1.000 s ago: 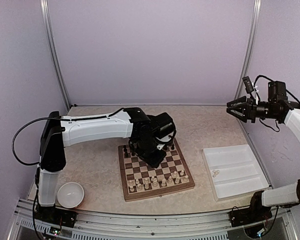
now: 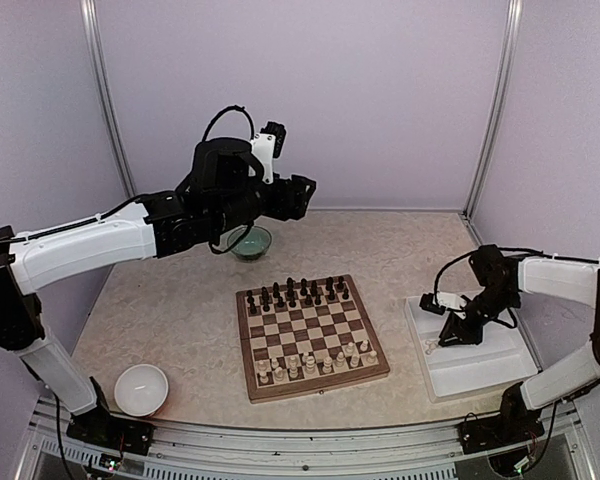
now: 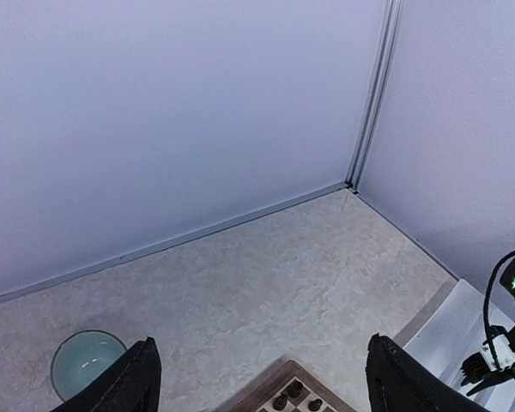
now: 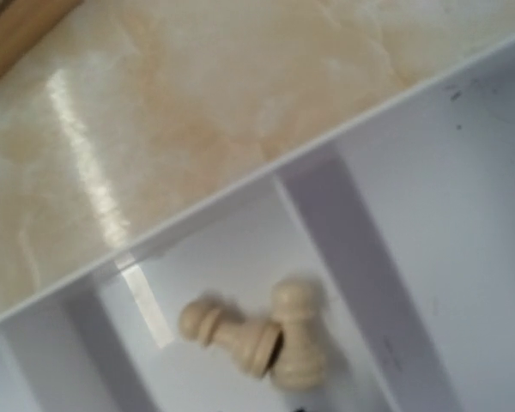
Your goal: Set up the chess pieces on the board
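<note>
The wooden chessboard (image 2: pixel 310 335) lies mid-table, with black pieces (image 2: pixel 292 292) along its far side and light pieces (image 2: pixel 310 364) along its near side. Two light pawns, a lying pawn (image 4: pixel 232 336) and a second pawn (image 4: pixel 297 335), touch each other in one compartment of the white tray (image 2: pixel 480 378). My right gripper (image 2: pixel 448 338) is low over that tray, beside the pawns, its fingers apart; in its own wrist view they are almost wholly out of frame. High above the board's far side, my left gripper stands open and empty.
A green bowl (image 2: pixel 250 242) stands at the back left, partly behind the left arm. The white bowl (image 2: pixel 141 390) sits at the front left. Tray dividers (image 4: pixel 326 257) flank the pawns. Back right of the table is clear.
My left gripper has risen from over the board and moved back and slightly left. My right gripper has come down from high at the right to the tray. Board and pawns look unmoved.
</note>
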